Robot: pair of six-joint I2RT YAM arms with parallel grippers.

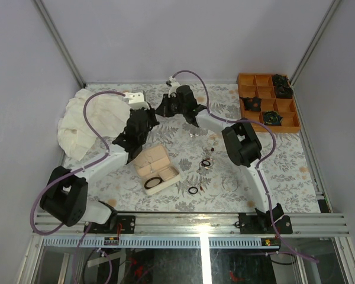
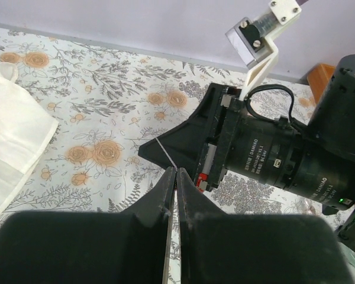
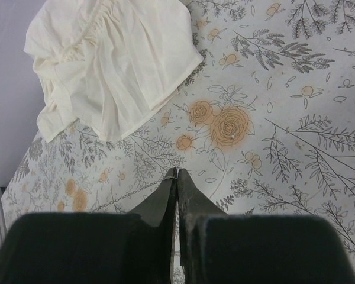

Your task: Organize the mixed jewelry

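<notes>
Both grippers are shut and face each other above the mat. My left gripper has a thin strand rising from its fingertips toward my right gripper, which has a fine chain [image 3: 130, 195] at its tips, trailing left. An open cream jewelry box [image 1: 157, 170] holds a black ring; below and right of it lie loose rings and jewelry [image 1: 206, 163]. An orange compartment tray [image 1: 252, 83] with several dark pouches stands at the back right.
A white cloth [image 1: 89, 118] lies at the back left. The front right of the patterned mat [image 1: 284, 183] is mostly clear.
</notes>
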